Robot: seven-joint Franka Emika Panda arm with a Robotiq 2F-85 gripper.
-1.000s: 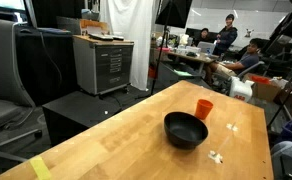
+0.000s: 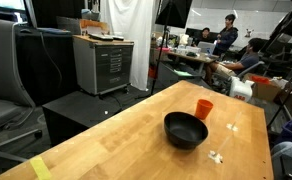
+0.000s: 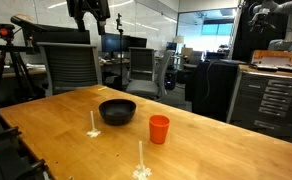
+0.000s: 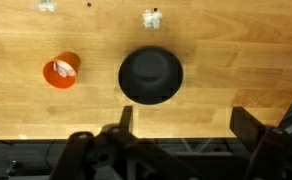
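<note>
A black bowl (image 2: 186, 130) rests on the wooden table, its inside empty in the wrist view, where the same bowl (image 4: 150, 75) lies near the middle. An orange-red cup (image 3: 159, 129) stands upright beside it; from above, the cup (image 4: 61, 70) shows something pale inside that I cannot make out. Two small white items lie on the tabletop, one (image 3: 93, 130) near the bowl and another (image 3: 141, 172) nearer the front. High over the table, clear of everything, my gripper is open, its fingers wide apart with nothing between them.
Wide bare stretches of the table (image 2: 96, 150) surround the bowl and cup. Grey drawer cabinets (image 3: 256, 97) and office chairs (image 3: 141, 67) stand beyond the table. People sit in the far background.
</note>
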